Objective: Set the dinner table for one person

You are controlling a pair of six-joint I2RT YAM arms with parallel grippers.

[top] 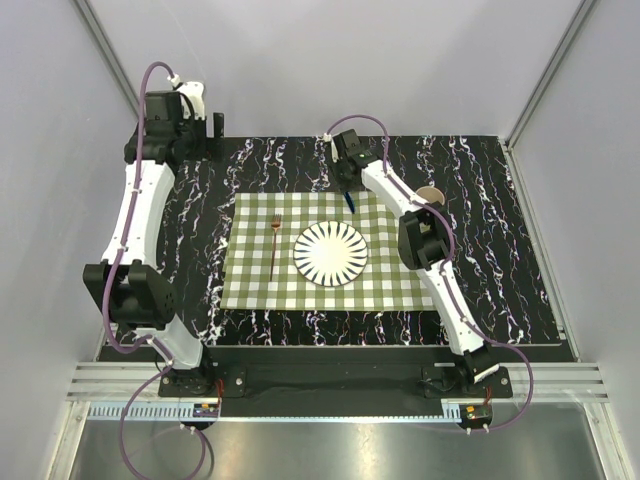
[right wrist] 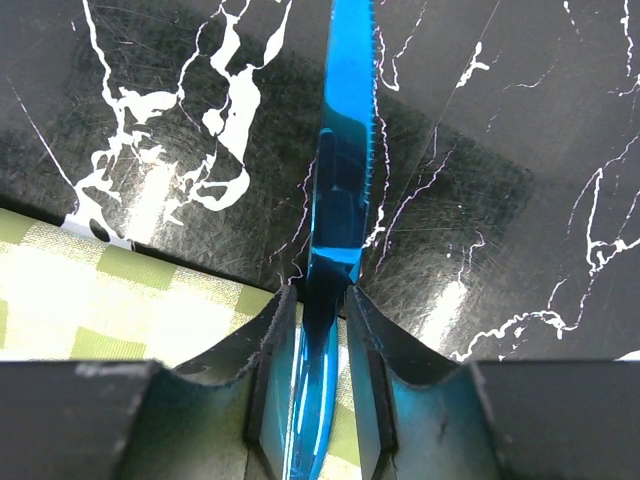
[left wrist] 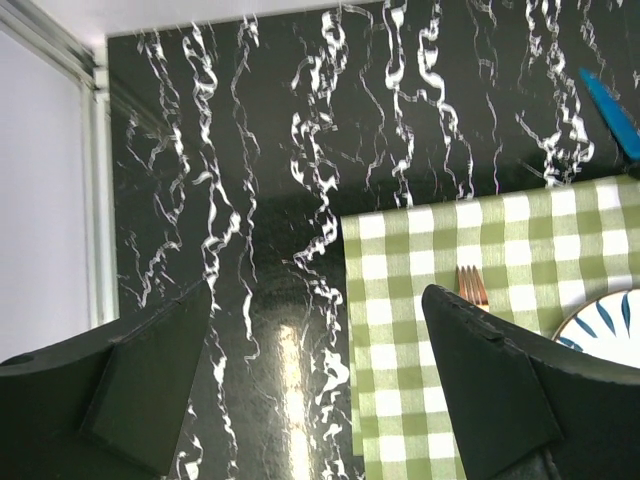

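A blue knife (right wrist: 347,90) lies across the far edge of the green checked placemat (top: 255,295), its handle over the cloth and its serrated blade on the dark marble. My right gripper straddles the knife near the top of the handle, fingers close on both sides; a sliver of cloth shows between handle and right finger. The white plate (top: 331,253) with dark rim stripes rests mid-mat, and a fork (top: 274,245) lies left of it. High at the back left, my left gripper hangs open and empty.
A beige round cup (top: 430,195) stands just off the mat's far right corner, close to the right forearm. Dark marble (top: 280,160) behind the mat is bare to the left of the knife, and the table's left side is clear too.
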